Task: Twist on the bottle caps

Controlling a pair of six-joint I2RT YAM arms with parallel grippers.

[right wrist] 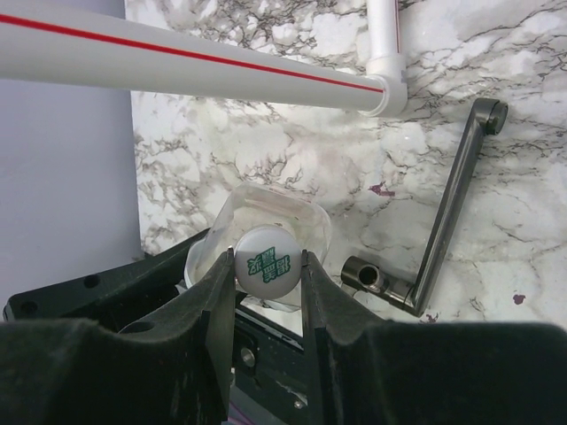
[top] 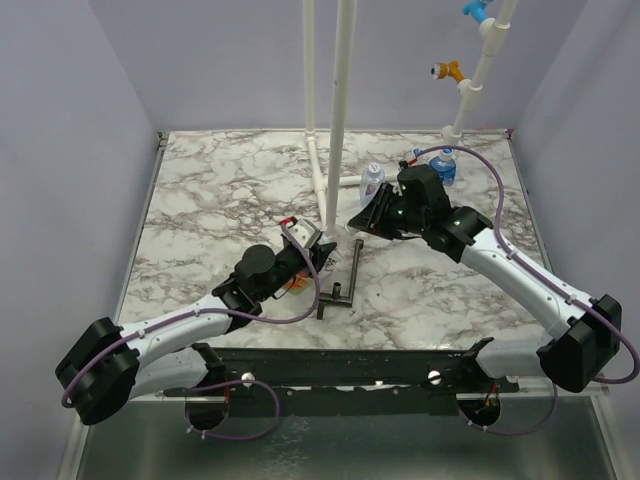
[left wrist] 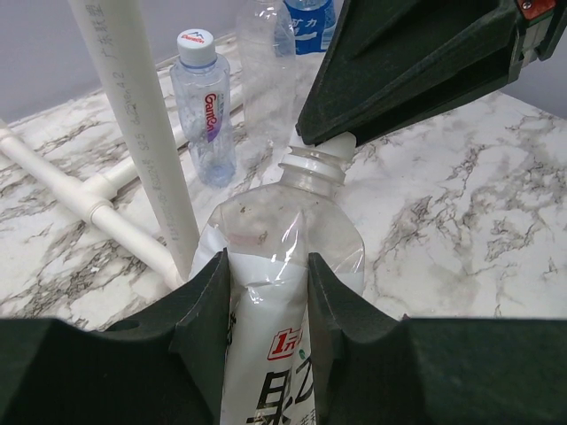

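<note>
My left gripper is shut on a clear plastic bottle [left wrist: 283, 221] with a white, red-marked label, squeezed between its fingers and held upright. Above its neck, my right gripper is shut on a white cap [right wrist: 267, 252] with green print, which sits at the bottle's mouth. Whether the threads are engaged I cannot tell. In the top view both grippers [top: 318, 240] meet near the middle of the table.
A capped bottle [left wrist: 202, 115], an empty clear bottle [left wrist: 266, 62] and a blue-labelled bottle [top: 442, 170] stand at the back. White pipes [left wrist: 142, 115] rise and lie beside the held bottle. A dark metal bracket [right wrist: 443, 221] lies below.
</note>
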